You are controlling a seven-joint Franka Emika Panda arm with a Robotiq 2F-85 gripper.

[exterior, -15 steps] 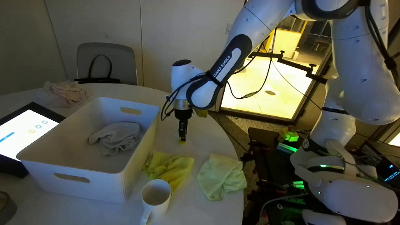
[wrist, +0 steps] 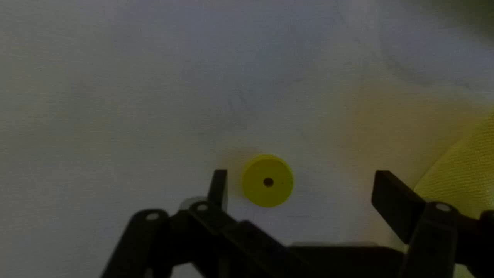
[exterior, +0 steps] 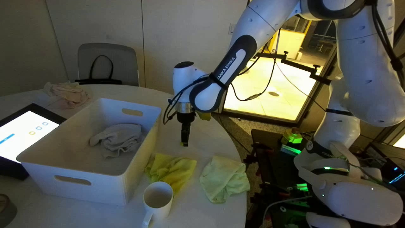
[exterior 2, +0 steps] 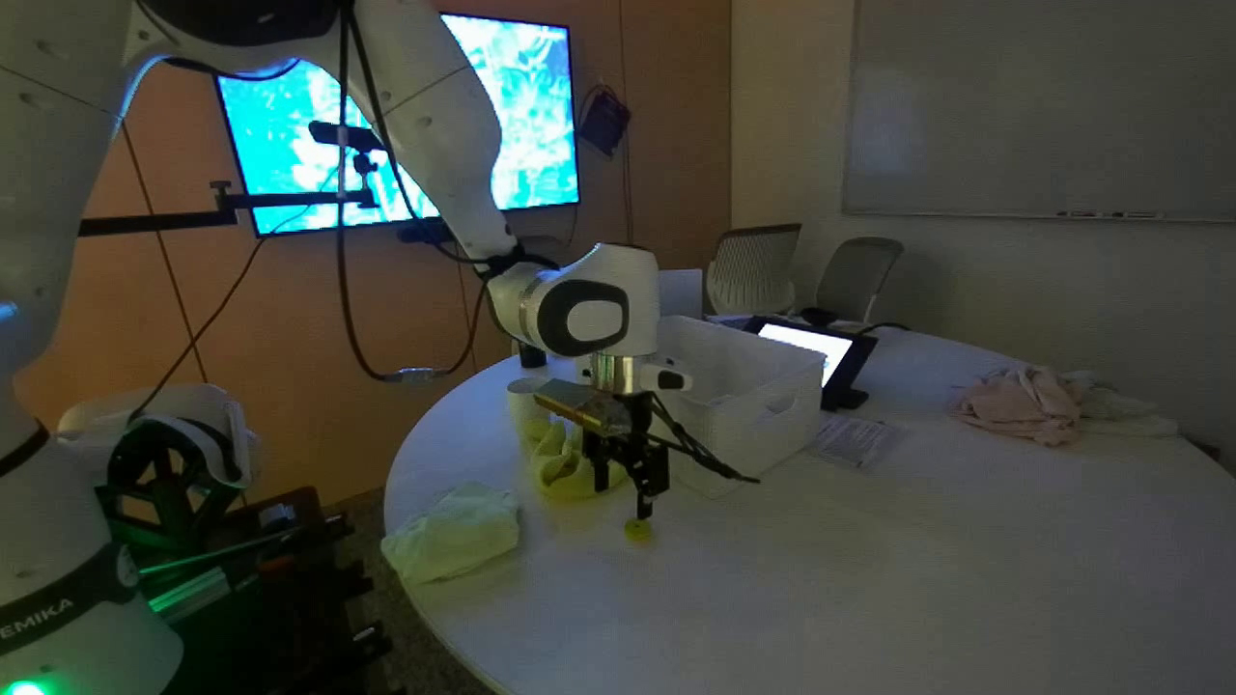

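Observation:
A small round yellow piece (wrist: 278, 184) with a dark hole in its middle lies flat on the white table. My gripper is open above the table, its fingers on either side of this piece. The left finger (wrist: 217, 187) is much closer to the piece than the right finger (wrist: 393, 201), and no contact shows. In exterior view 2, the yellow piece (exterior 2: 637, 532) sits just below one fingertip of the gripper (exterior 2: 623, 488). From exterior view 1, the gripper (exterior: 185, 142) hides most of it.
A white bin (exterior: 142, 167) holding a grey cloth (exterior: 119, 138) stands beside the gripper. Nearby lie a yellow cloth (exterior: 172, 169), a pale green cloth (exterior: 224, 178) and a white mug (exterior: 158, 199). Clear table (exterior 2: 904, 568) extends on the side away from the cloths.
The gripper has come down slightly, and its fingertips now cover more of the yellow piece in exterior view 1. The bin, cloths and mug have stayed put.

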